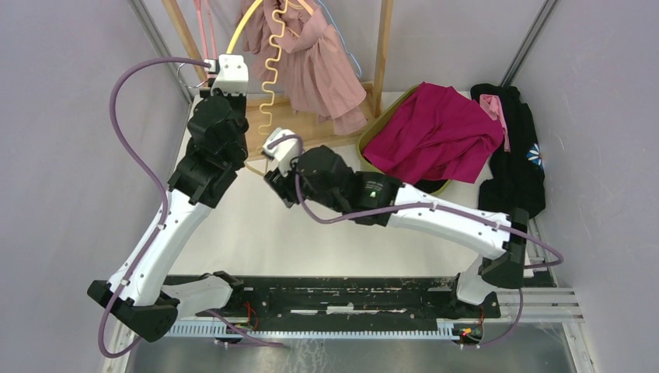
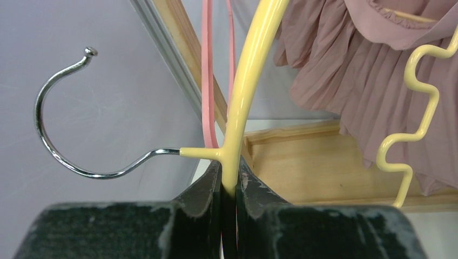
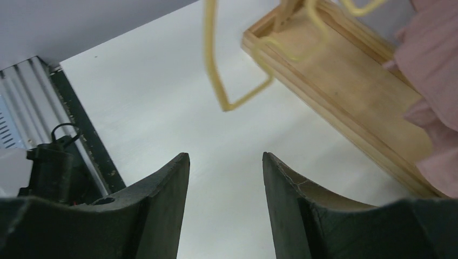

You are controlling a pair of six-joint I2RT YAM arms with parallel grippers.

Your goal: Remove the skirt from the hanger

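Observation:
My left gripper is shut on a yellow hanger [image 2: 243,81] beside the root of its chrome hook. The hanger’s wavy side [image 1: 268,85] hangs to the right, with no garment visible on it. Dusty-pink garments [image 1: 326,78] hang on other hangers on the wooden rack behind. My right gripper is open with nothing between its fingers, below the blurred lower end of the yellow hanger [image 3: 227,107], near the middle of the top view.
A wooden rack base [image 1: 307,132] stands at the back. An olive bin [image 1: 365,144] holds magenta cloth [image 1: 431,132], with black clothing [image 1: 513,186] to its right. The white floor in front is clear. Pink hangers hang at the rack’s left.

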